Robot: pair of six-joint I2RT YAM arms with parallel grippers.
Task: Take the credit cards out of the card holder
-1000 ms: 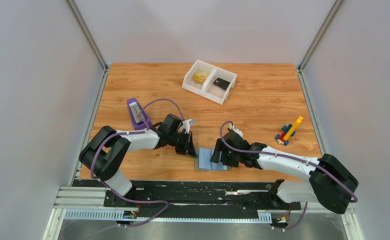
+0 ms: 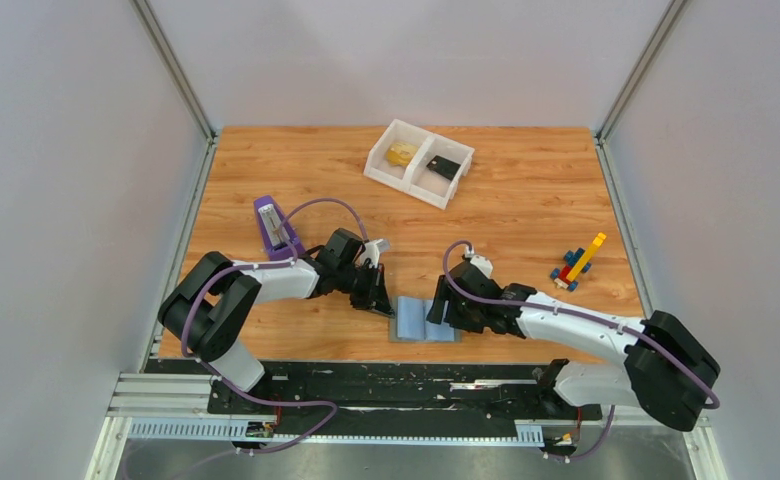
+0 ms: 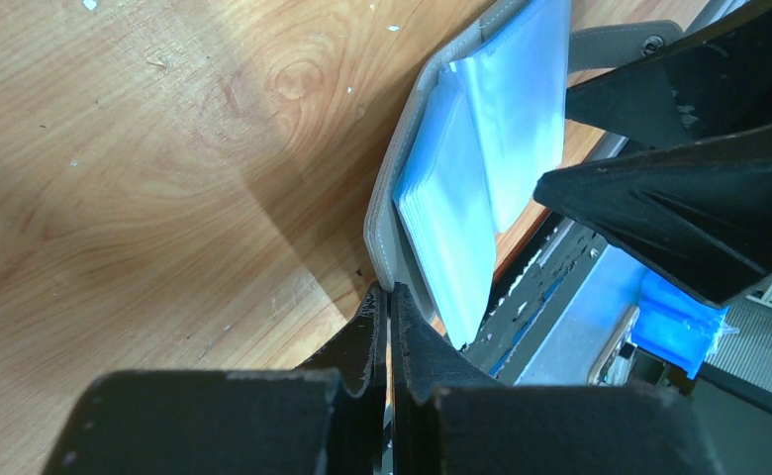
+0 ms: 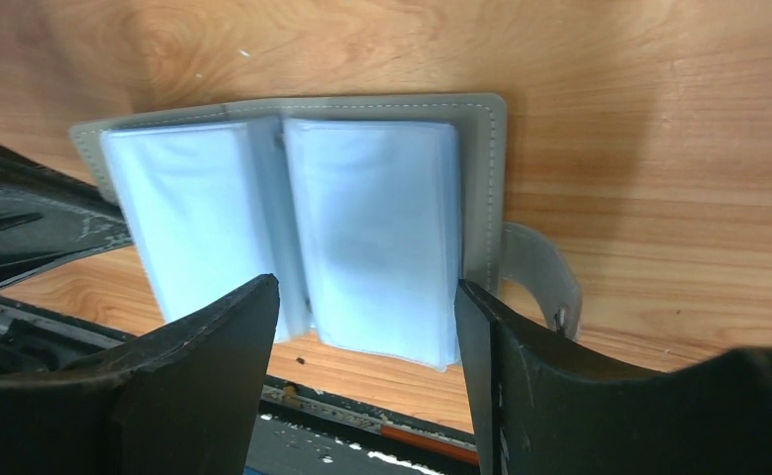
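Observation:
The card holder lies open on the table near its front edge, with a grey stitched cover and two stacks of pale blue plastic sleeves. My left gripper is shut at one end of the holder, the thin grey cover edge running in between its fingertips. Above the sleeves, my right gripper stands part open; its fingertips straddle the right-hand stack, with a gap between them. No card can be made out through the sleeves.
At the back stands a white two-compartment box with a yellow and a black item inside. A purple object lies at left, toy blocks at right. Clear wood surrounds the holder's far side.
My right gripper is slightly farther to the right over the sleeves than it was a second ago. The left arm and the holder have stayed put.

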